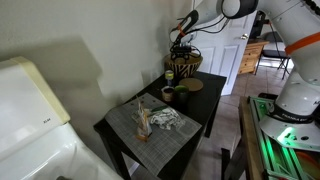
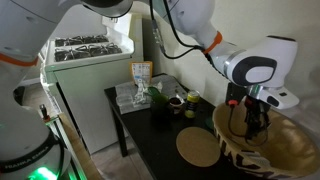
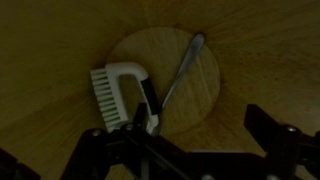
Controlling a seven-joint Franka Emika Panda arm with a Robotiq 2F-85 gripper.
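Observation:
My gripper is open, pointing down into a large round wooden bowl with a zebra-stripe pattern at the far end of the dark table. In the wrist view, a white-bristled brush with a white and black handle lies at the bottom, left of centre. Beside it, a slim metal utensil rests slanted across a round wooden disc. Nothing shows between the fingers, and the view down there is dark. Exterior view 1 has the gripper over the bowl, its fingertips hard to make out.
A round tan mat lies on the table next to the bowl. Small jars and a green cup stand beyond it. Farther off are a grey mat and a white stove. The near part of the table is covered by a grey mat with a few things on it.

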